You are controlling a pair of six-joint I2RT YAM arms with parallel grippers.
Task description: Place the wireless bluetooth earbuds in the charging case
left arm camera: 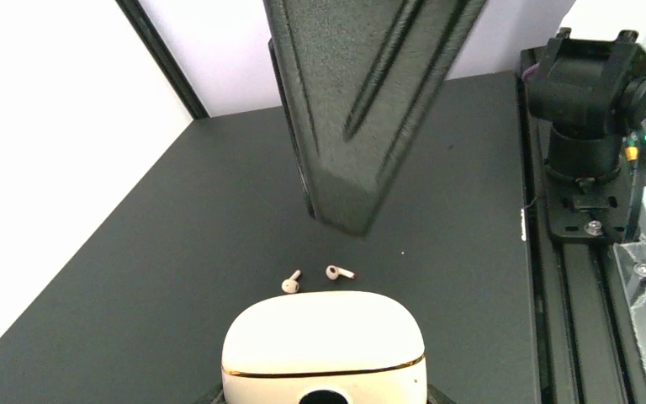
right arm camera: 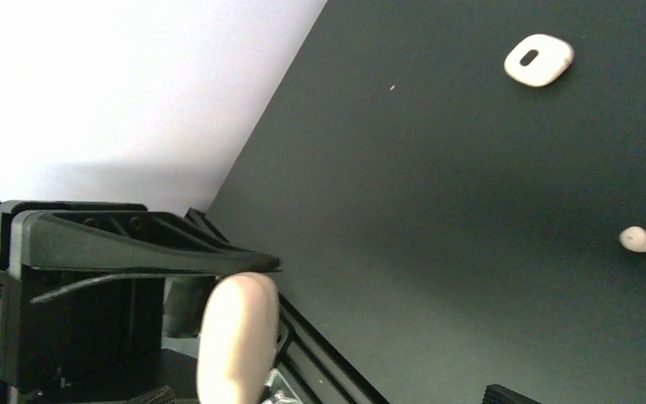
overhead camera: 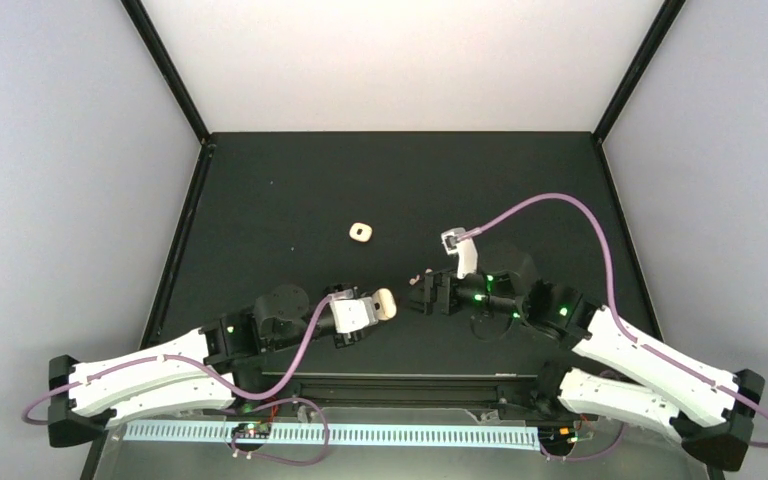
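Note:
My left gripper is shut on a white charging case, its lid closed, held up off the mat. In the right wrist view the case shows end-on at lower left beside the left gripper's fingers. My right gripper stands open just right of the case, apart from it; a dark finger looms large over the case in the left wrist view. Small white earbuds lie on the mat between and behind the grippers, some hidden from above by the right gripper.
A second white rounded case-like object with a dark slot lies alone on the mat behind the left gripper. The back of the black mat is clear; walls bound it on three sides, a rail along the front.

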